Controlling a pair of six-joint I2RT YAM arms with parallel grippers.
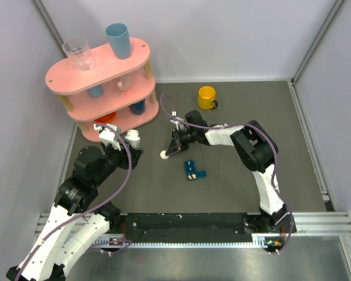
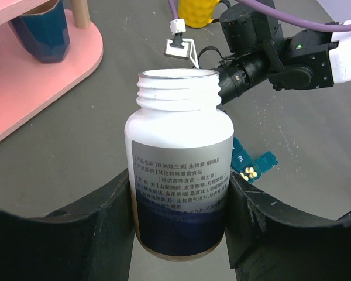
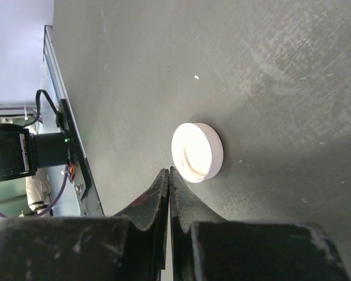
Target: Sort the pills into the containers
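Note:
A white pill bottle [image 2: 181, 129] with a silver and dark blue label stands upright and uncapped, with my left gripper shut on its lower part. In the top view this bottle [image 1: 133, 139] is beside the shelf. The white cap [image 3: 197, 152] lies on the table, its hollow side facing up. My right gripper is shut right beside the cap, and nothing shows between its fingers. A small blue pill box [image 1: 191, 170] rests on the table with its lid open to the right; yellowish pills [image 2: 249, 173] lie in its near compartment. The bottle's inside is hidden.
A pink shelf [image 1: 123, 120] with cups stands at the back left, close to my left arm. Behind the right gripper sits a yellow mug [image 1: 207, 98]. Purple cables [image 1: 124, 181] run along both arms. The table's right side is clear.

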